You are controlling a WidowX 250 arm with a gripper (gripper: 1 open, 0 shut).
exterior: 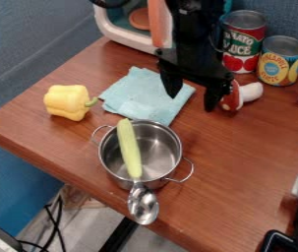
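Observation:
My black gripper [191, 91] hangs over the back middle of the wooden table, fingers spread on either side above the light blue cloth and beside a red-and-white toy mushroom [245, 93], which is partly behind the right finger. A steel pot [164, 166] stands at the front, holding a pale yellow-green corn-like vegetable [129, 146] and a ladle or spoon [142, 205] that reaches over its front rim. A yellow pepper [69, 101] lies at the left.
A light blue cloth [141, 98] lies behind the pot. Two cans [242, 41] stand at the back right, near a white appliance [120, 22]. A black object [290, 221] is at the right edge. The table's middle right is clear.

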